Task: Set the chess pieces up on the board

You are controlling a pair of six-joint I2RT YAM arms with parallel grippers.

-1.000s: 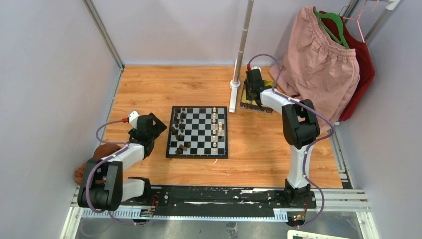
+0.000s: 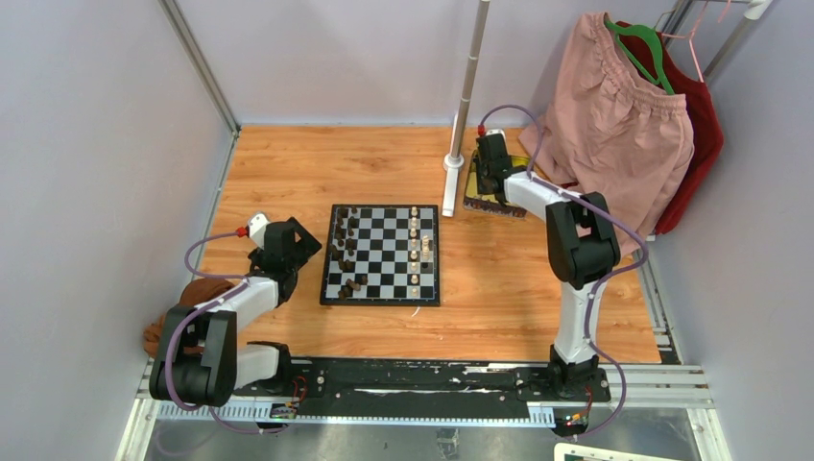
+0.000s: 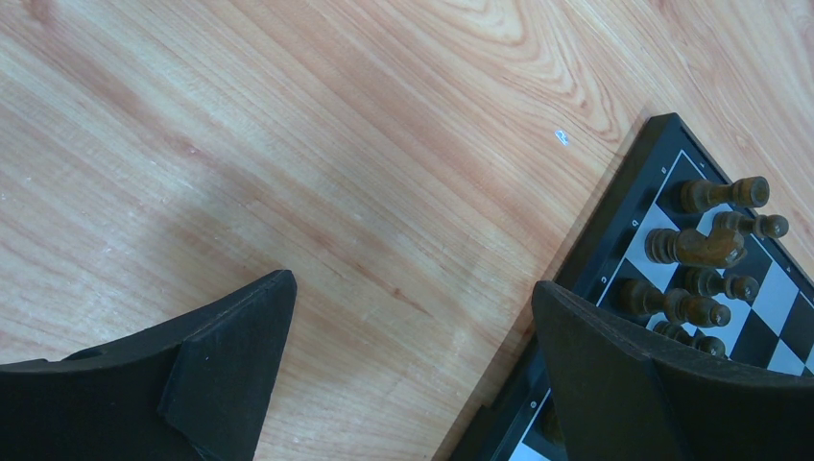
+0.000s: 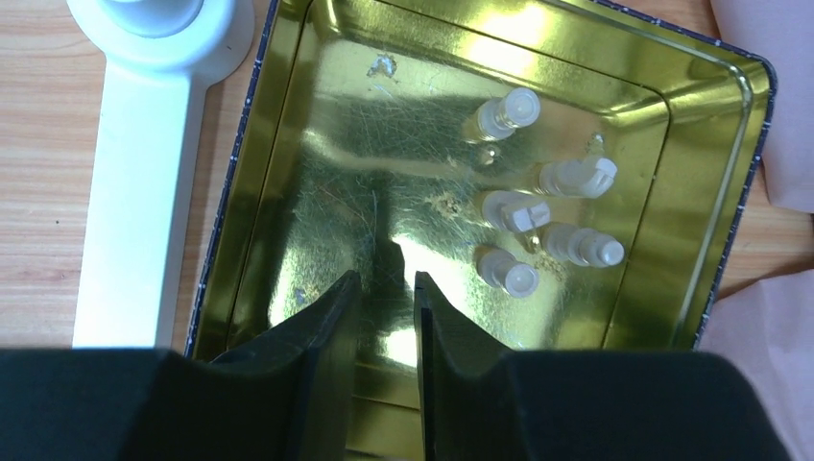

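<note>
The chessboard (image 2: pixel 389 240) has dark pieces (image 2: pixel 342 264) on its left and light pieces (image 2: pixel 414 254) on its right. My left gripper is open beside the board's left edge, empty over bare wood. My right gripper hangs over the gold tin (image 4: pixel 240 192), its fingers a short gap apart with nothing seen between them. Several clear white pieces (image 4: pixel 499 274) lie or stand in the tin's right half, apart from the fingertips.
A white pole stand (image 4: pixel 134 211) is just left of the tin. Pink and red garments (image 2: pixel 624 144) hang at the right. The table (image 2: pixel 288 163) is bare behind the board.
My right gripper has shifted very slightly over the tin. The left arm and the board look the same.
</note>
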